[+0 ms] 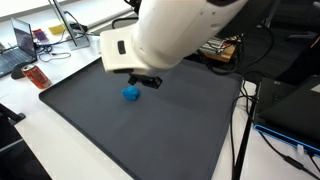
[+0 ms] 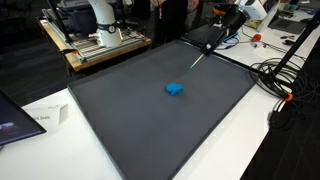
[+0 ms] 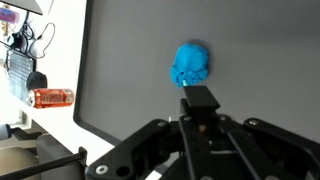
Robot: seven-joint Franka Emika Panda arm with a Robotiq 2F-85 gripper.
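A small crumpled blue object, perhaps cloth point(image 2: 174, 88), lies on the dark grey mat point(image 2: 150, 125). It also shows in the wrist view, just beyond my fingers, as a blue bundle point(image 3: 190, 64), and in exterior view 1 as a blue lump point(image 1: 131, 93). My gripper point(image 2: 207, 48) is shut on a thin pale stick point(image 2: 196, 61), which slants down toward the mat in exterior view 2. Above the mat, the gripper stays apart from the blue object. In the wrist view the black fingers point(image 3: 200, 98) hide most of the stick.
An orange-red can point(image 1: 37, 77) stands on the white table left of the mat in exterior view 1. Cables point(image 2: 285, 75) lie beyond the mat's right edge in exterior view 2. Most of the mat around the blue object is bare.
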